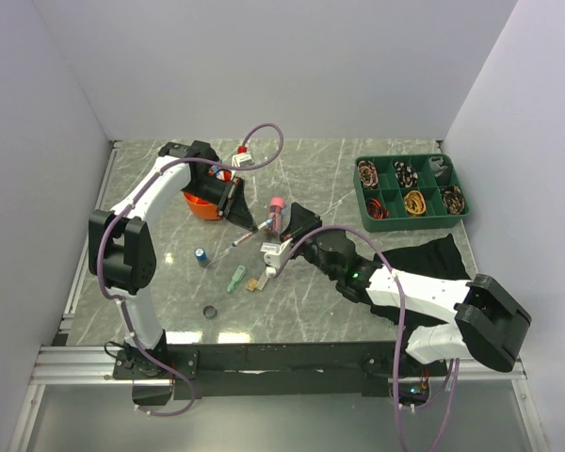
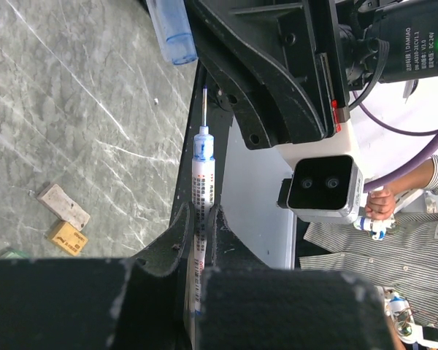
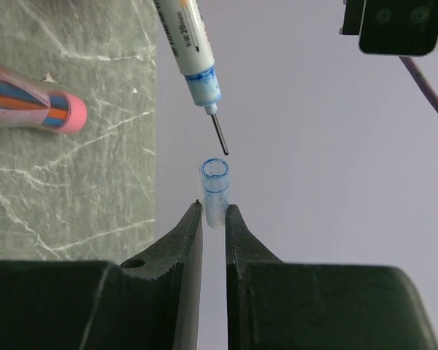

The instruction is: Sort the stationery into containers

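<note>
A white-and-blue pen [image 2: 203, 182] with a bare metal tip is in my left gripper [image 1: 254, 230], which is shut on its barrel. In the right wrist view a translucent blue cap [image 3: 215, 191] sits at the fingertips of my right gripper, its open mouth facing the pen's tip. My right gripper is part open around this cap, its fingers still moving. Pen tip and cap stand apart; in the left wrist view the cap [image 2: 173, 33] lies off to one side of the pen's line. An orange container [image 1: 203, 209] stands partly hidden behind the left arm.
Near the grippers lies a pink-capped tube [image 1: 277, 204]. Loose on the marble table are a blue item [image 1: 201, 255], a green item [image 1: 236, 278], a yellow block [image 1: 251, 284] and a dark ring [image 1: 210, 312]. A green compartment tray [image 1: 410, 223] and black cloth [image 1: 438, 262] occupy the right.
</note>
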